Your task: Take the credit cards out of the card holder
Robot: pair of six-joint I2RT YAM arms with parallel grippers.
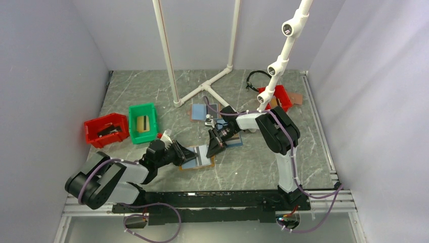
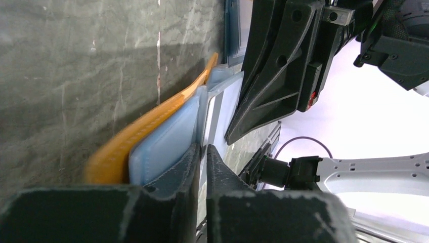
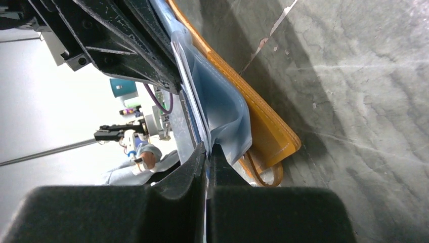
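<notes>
An orange-brown card holder (image 1: 212, 164) with pale blue plastic sleeves (image 2: 163, 142) and cards (image 2: 227, 104) sits low at the centre of the top view, between both grippers. My left gripper (image 1: 188, 155) has its fingertips at the sleeve and a card edge; in its wrist view the fingertips meet closely, and whether anything is gripped is unclear. My right gripper (image 1: 210, 152) is shut at the holder's other end, its tips pinching the thin edge of sleeve and card (image 3: 195, 96).
Red bin (image 1: 91, 131) and green bin (image 1: 154, 121) stand left; another red bin (image 1: 283, 96) is at back right. Further blue holders (image 1: 200, 112) lie behind the grippers. White pipes (image 1: 195, 93) cross the back.
</notes>
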